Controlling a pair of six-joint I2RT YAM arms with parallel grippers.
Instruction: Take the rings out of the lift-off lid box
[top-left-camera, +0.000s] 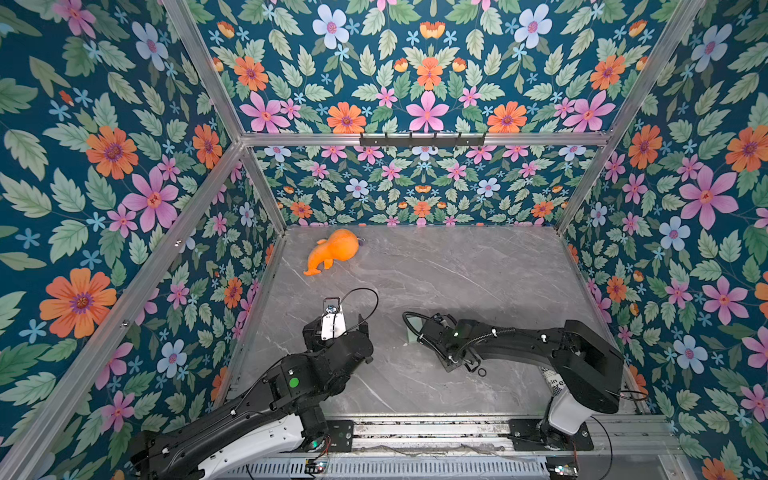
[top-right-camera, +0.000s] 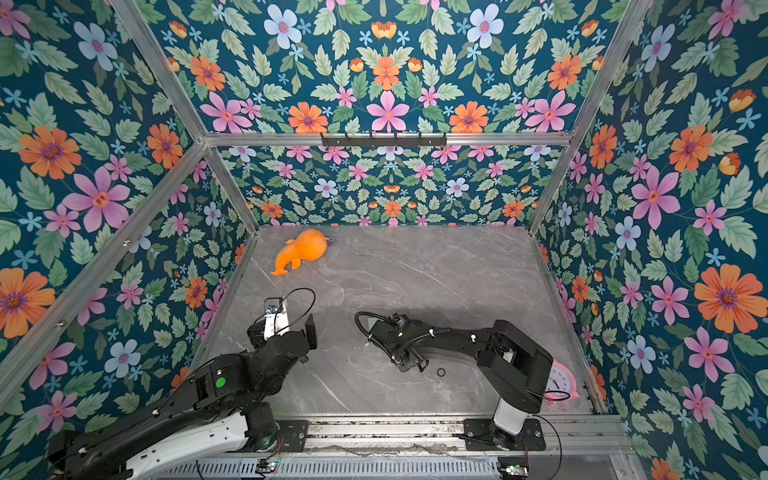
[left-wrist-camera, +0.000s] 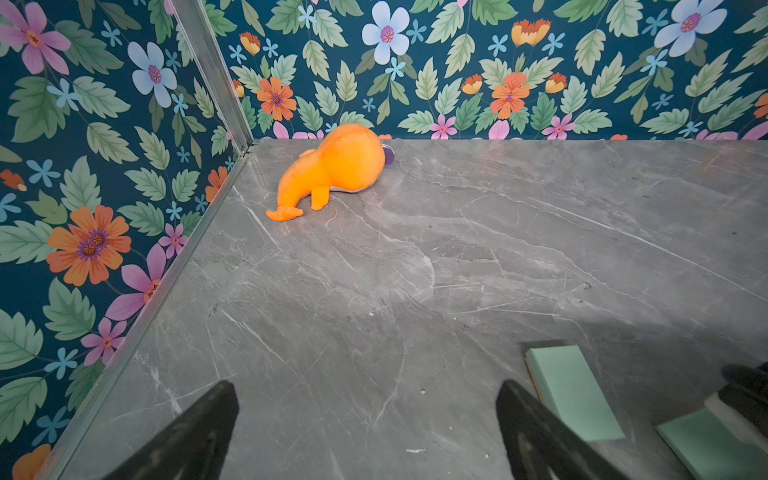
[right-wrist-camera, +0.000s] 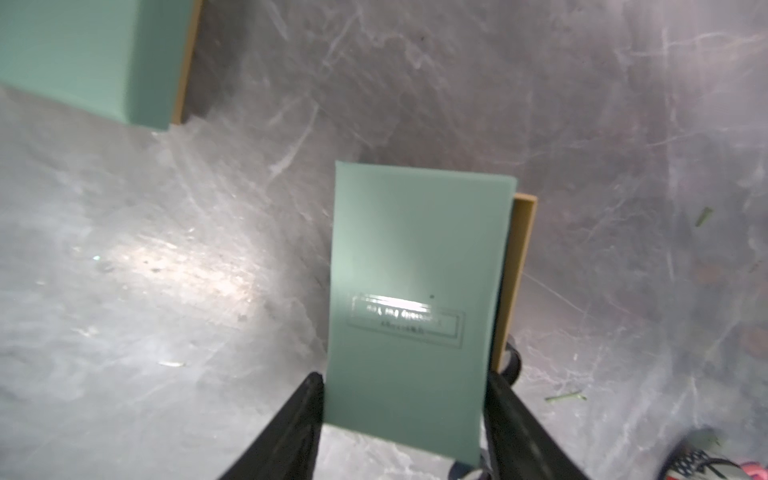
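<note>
Two pale green box parts show in the right wrist view. One (right-wrist-camera: 416, 256), with a label and a tan edge along its right side, has its near end between the fingers of my right gripper; whether they grip it cannot be told. The other part (right-wrist-camera: 72, 56) lies apart at upper left, also seen as a green block (left-wrist-camera: 576, 392) on the table. Beside the labelled part is a black ring (right-wrist-camera: 512, 361), with another dark ring (right-wrist-camera: 470, 470) by the right fingertip. My left gripper hangs open and empty. The box's inside is hidden.
An orange plush toy (top-left-camera: 332, 249) lies at the far left corner. A pink clock (top-right-camera: 561, 380) sits near the right arm's base. The back right of the grey table (top-left-camera: 464, 264) is clear.
</note>
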